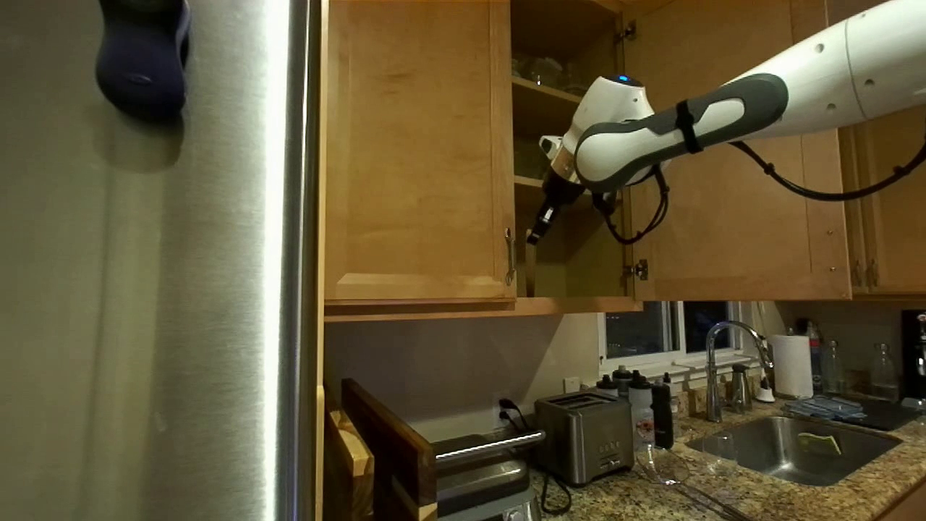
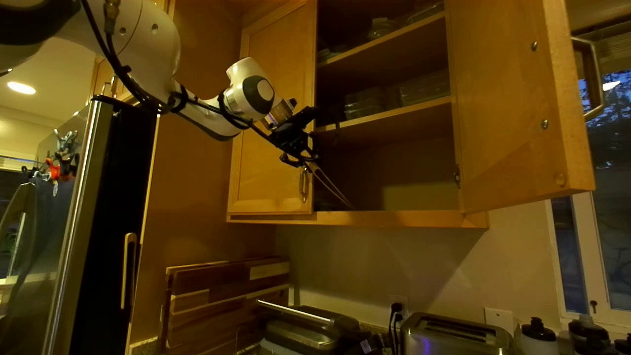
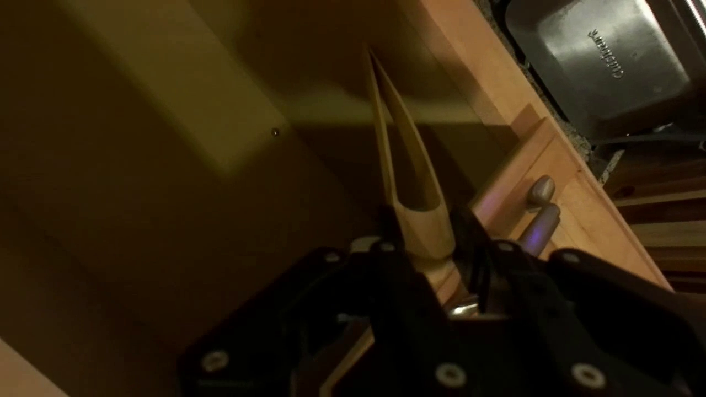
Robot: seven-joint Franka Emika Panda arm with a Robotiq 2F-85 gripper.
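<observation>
Wooden tongs (image 3: pixel 428 228) stand out from between the fingers of my gripper, which is shut on their joined end in the wrist view. Their two thin arms point away into the cupboard. In exterior view 2 the tongs (image 2: pixel 332 188) slant down and right from the gripper (image 2: pixel 310 159), over the bottom compartment, near the closed door's handle. Exterior view 1 has the gripper (image 1: pixel 534 237) at the cupboard's opening, the tongs (image 1: pixel 530 269) hanging below it. Whether the tips touch the cupboard floor I cannot tell.
The closed left door (image 1: pixel 417 156) with its handle (image 1: pixel 510 256) is close beside the gripper. On the right the other door (image 2: pixel 514 106) stands wide open. Glassware (image 2: pixel 381 27) and containers (image 2: pixel 364 103) occupy the upper shelves. The bottom compartment looks mostly clear.
</observation>
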